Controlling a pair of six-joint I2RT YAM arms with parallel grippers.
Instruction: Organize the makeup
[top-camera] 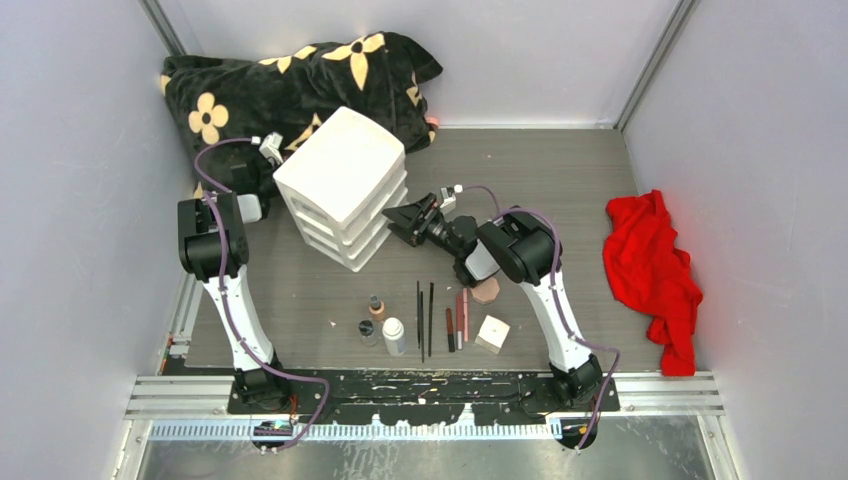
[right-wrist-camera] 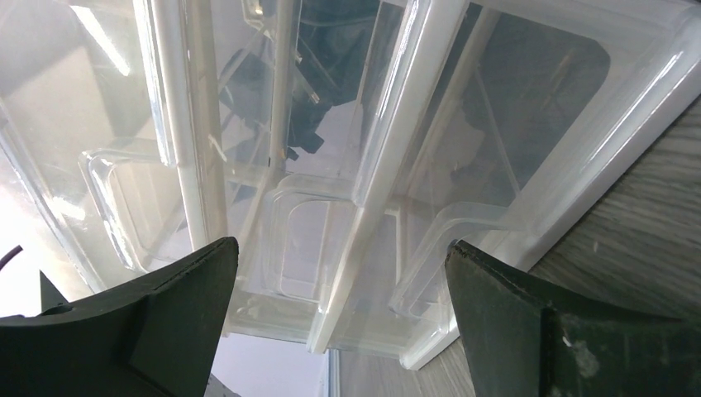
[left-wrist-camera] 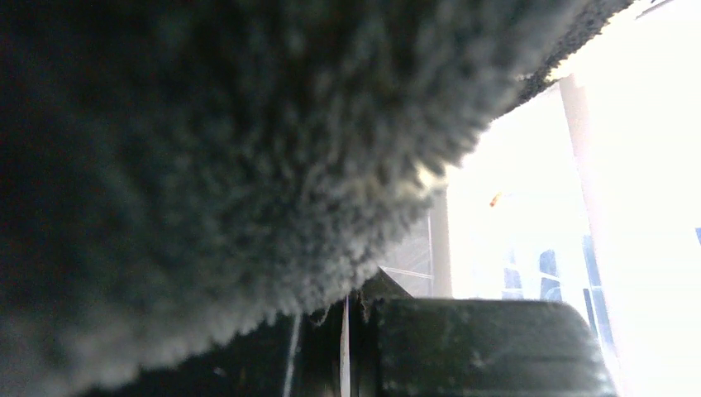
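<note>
A white drawer unit (top-camera: pixel 340 165) with several clear drawers stands at an angle, left of the table's middle. Facing its drawer fronts, my right gripper is open, its fingers apart with nothing gripped between them. My left gripper is shut, close under dark plush cloth in its wrist view; in the top view its tips are hidden beside the unit. Toward the front lie dark thin pencils (top-camera: pixel 431 320), reddish sticks (top-camera: pixel 450 330), a pinkish compact (top-camera: pixel 486 291) and a white box (top-camera: pixel 492 333). Small bottles (top-camera: pixel 376 308) and a white bottle (top-camera: pixel 394 337) stand to their left.
A black flowered blanket (top-camera: pixel 260 95) fills the back left, behind the drawer unit and around the left gripper. Red cloth (top-camera: pixel 655 280) lies at the far right. Bare floor (top-camera: pixel 540 165) shows at the back right.
</note>
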